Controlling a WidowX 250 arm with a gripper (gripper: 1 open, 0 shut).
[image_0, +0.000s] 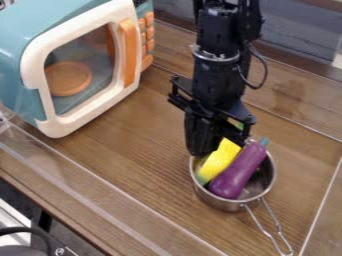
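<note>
A steel pot with a long wire handle sits on the wooden counter at the right. It holds a yellow object and a purple eggplant-like toy. My black gripper hangs just above the pot's rear left, at the upper end of the yellow object. It looks shut, and nothing shows between its fingers, though the tips are dark and hard to separate.
A toy microwave in teal and white, with an orange disc inside, stands at the upper left. The counter between it and the pot is clear. A wall borders the counter at the back.
</note>
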